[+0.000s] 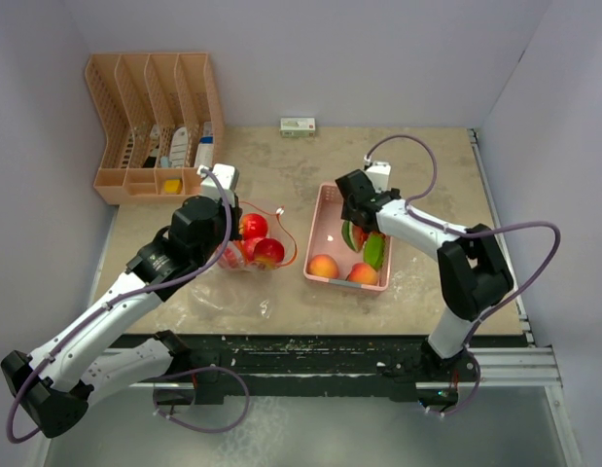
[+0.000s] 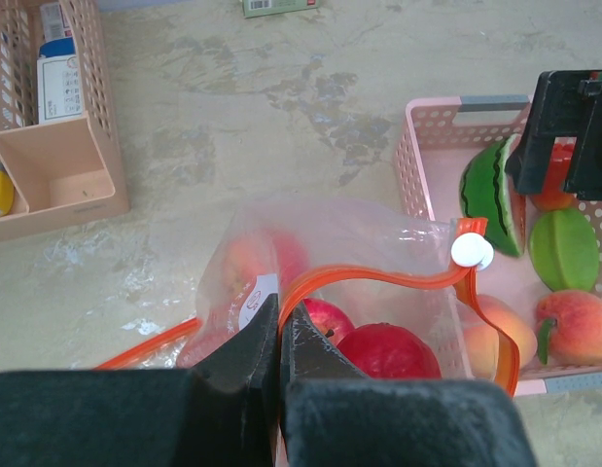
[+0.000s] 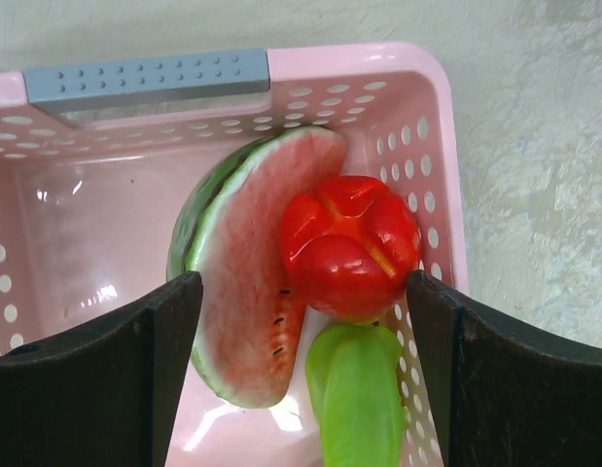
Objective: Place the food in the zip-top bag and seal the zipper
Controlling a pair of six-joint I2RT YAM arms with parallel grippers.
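My left gripper is shut on the edge of the zip top bag (image 2: 369, 233), which holds several red fruits (image 2: 388, 352) and has its orange zipper curving open. The pink basket (image 1: 326, 233) holds a watermelon slice (image 3: 242, 263), a red tomato-like vegetable (image 3: 349, 243), a green pepper-like piece (image 3: 354, 399) and peaches (image 2: 578, 326). My right gripper is part open over the basket, its fingers either side of the watermelon and red piece, the right finger close against the red piece.
A beige divided organizer (image 1: 135, 195) with small packages stands at the back left. A small green box (image 1: 298, 127) lies at the back. Bare table shows right of the basket.
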